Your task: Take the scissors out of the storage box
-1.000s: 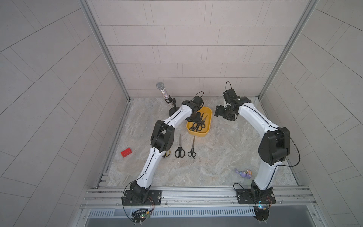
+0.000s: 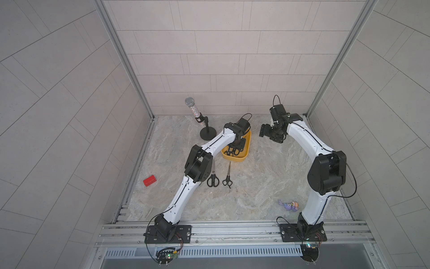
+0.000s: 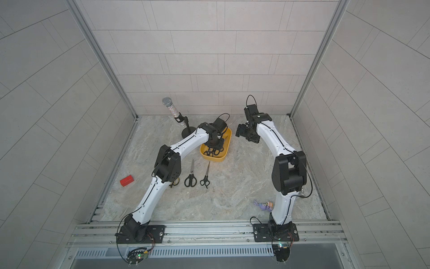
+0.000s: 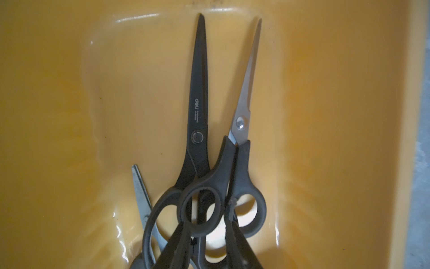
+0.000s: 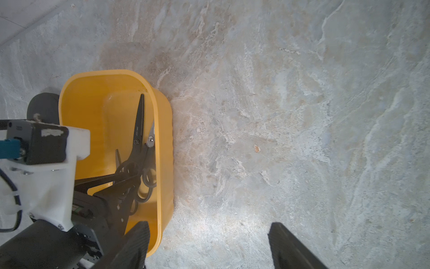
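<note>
The yellow storage box (image 5: 163, 134) holds several pairs of scissors: a black pair (image 4: 198, 89), a silver-bladed pair with black handles (image 4: 244, 107) and a small pair (image 4: 141, 192). My left gripper is over the box, low among the scissor handles, with its fingers apart. Whether the handles lie between the fingers or under them I cannot tell. My right gripper hangs over bare table just right of the box, open with nothing between its fingers.
More scissors (image 2: 213, 180) lie in front of the box. A microphone on a stand (image 2: 207, 132) stands left of it, a red block (image 2: 149, 180) lies at the left and a purple toy (image 2: 289, 205) at the front right. The table right of the box is clear.
Over the last second my left gripper has moved rightward over the box. My right arm has shifted right, away from the box.
</note>
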